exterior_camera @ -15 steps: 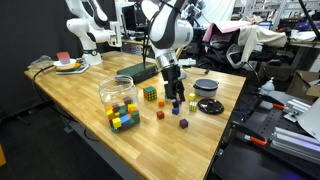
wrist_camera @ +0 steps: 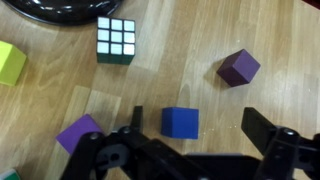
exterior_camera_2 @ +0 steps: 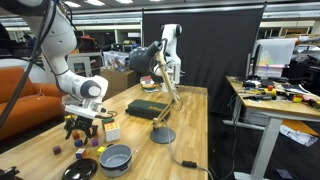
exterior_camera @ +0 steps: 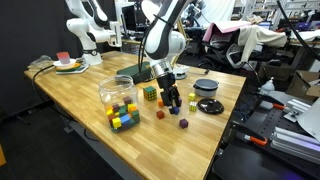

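Note:
A small blue block (wrist_camera: 180,123) lies on the wooden table, seen in the wrist view between the fingers of my gripper. The dark fingers stand wide open on its left and right, with the block touching neither as far as shows. In exterior view 1 the gripper (exterior_camera: 173,107) points down close to the tabletop among scattered blocks. A purple block (wrist_camera: 238,68) rests above and right of the blue one in the wrist view, and another purple block (wrist_camera: 79,134) lies to the left. Part of the blue block's near side is hidden by the gripper.
A clear container (exterior_camera: 119,101) of coloured blocks stands left of the gripper. A black plate (exterior_camera: 208,106) and a grey pot (exterior_camera_2: 115,158) lie on the other side. A Rubik's cube (wrist_camera: 116,41) and a yellow block (wrist_camera: 10,63) are near. The table's front is clear.
The gripper has come lower and slightly toward the front, down around the blue block. The scattered blocks appear to lie where they were.

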